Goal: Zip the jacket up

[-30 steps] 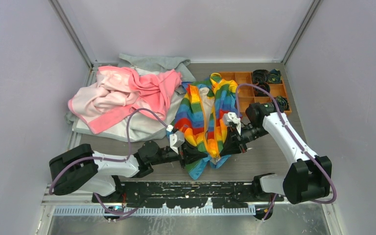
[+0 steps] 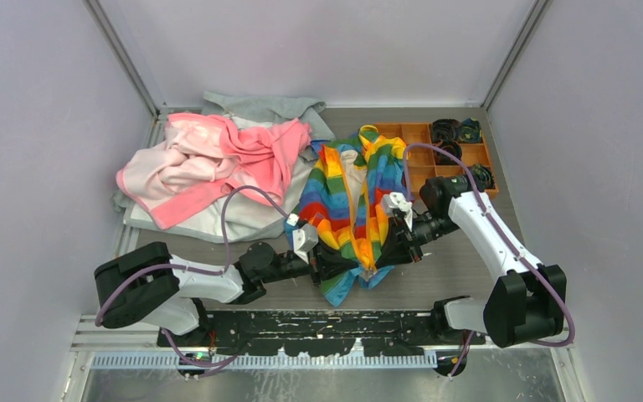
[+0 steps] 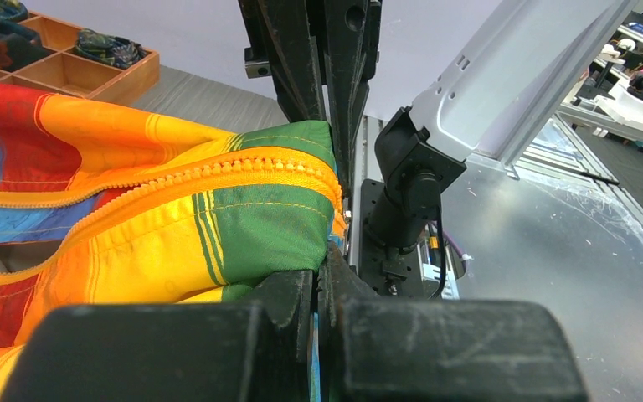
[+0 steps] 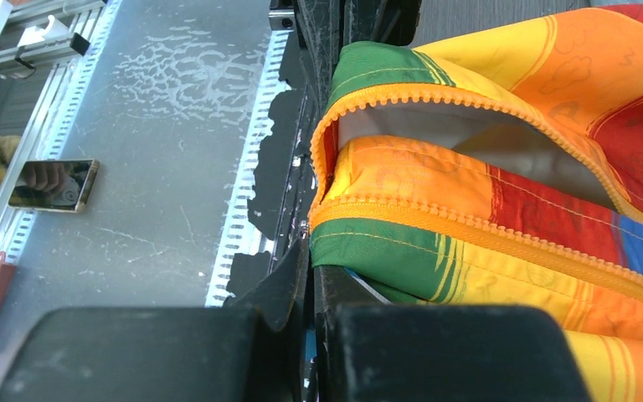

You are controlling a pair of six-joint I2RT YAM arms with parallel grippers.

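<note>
The rainbow-striped jacket [image 2: 335, 197] lies with its front open and its hem toward the near edge. Its orange zipper teeth [image 3: 243, 165] form two separate curved rows that come together at the hem, between my grippers; the slider cannot be made out. My left gripper [image 2: 355, 265] is shut at the green hem corner [image 3: 264, 239], thin cloth at its tips. Opposite it, my right gripper [image 2: 379, 266] is shut on the other green corner [image 4: 377, 251], just beside the zipper's lower end. In the right wrist view, a gap with pale lining shows between the rows.
Pink and white folded clothes [image 2: 209, 167] are piled on the left. Behind the jacket at the right stands a wooden compartment box [image 2: 416, 134] with dark rolled items. Bare table [image 2: 460, 272] shows at the right front.
My left arm has shifted slightly to the right, its gripper edging closer to the right one at the hem. The right arm and the jacket's upper part look unmoved.
</note>
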